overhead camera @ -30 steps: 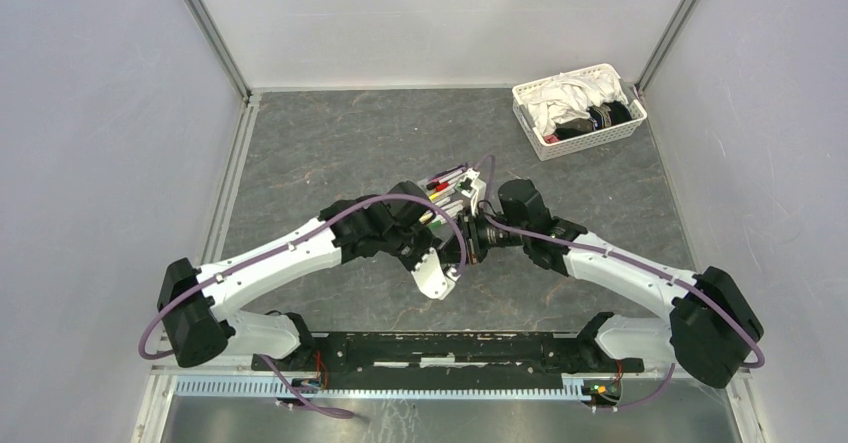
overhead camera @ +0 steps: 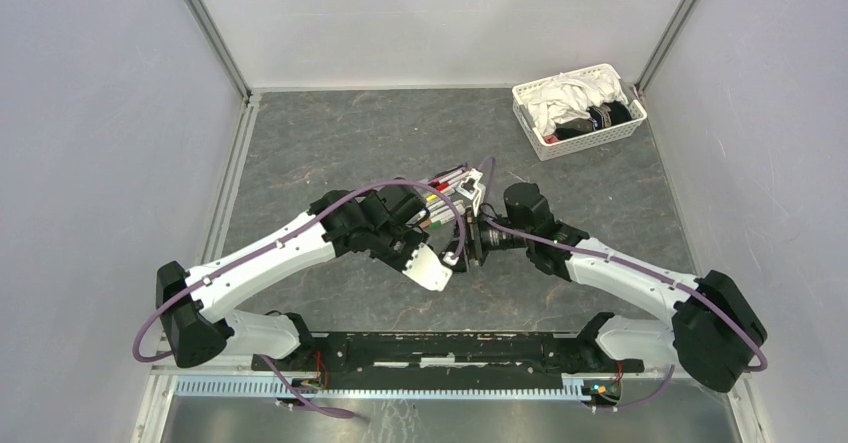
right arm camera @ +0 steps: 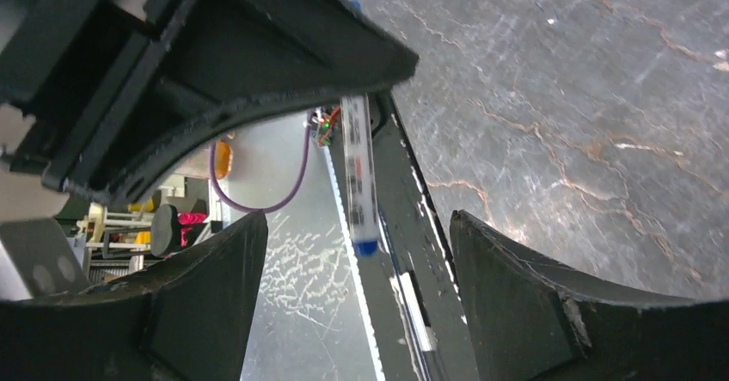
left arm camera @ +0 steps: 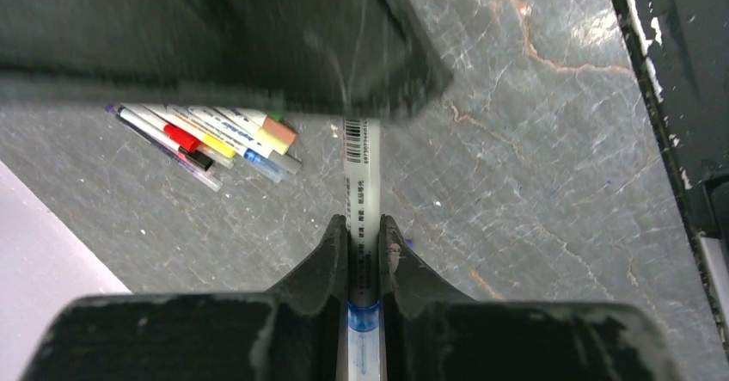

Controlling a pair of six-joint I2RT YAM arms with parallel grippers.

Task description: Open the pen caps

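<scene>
A white pen (left arm camera: 362,183) with printed black text and a barcode is gripped by my left gripper. The pen's blue ring and clear end (left arm camera: 363,319) lie on the wrist side of those fingers. In the right wrist view, the pen's blue-tipped other end (right arm camera: 366,247) shows, blurred, between the spread fingers of my right gripper, which stands open. Contact cannot be made out there. From above, both grippers meet near the table's middle, hiding the pen. A row of coloured pens (left arm camera: 202,136) lies on the table.
At the back right stands a white basket (overhead camera: 590,146) holding cloth and dark items. Bare table (overhead camera: 330,143) lies to the back left. In the left wrist view, a dark part of the right arm (left arm camera: 215,37) looms over the pen's far end.
The two grippers were slightly closer together about a second ago than now.
</scene>
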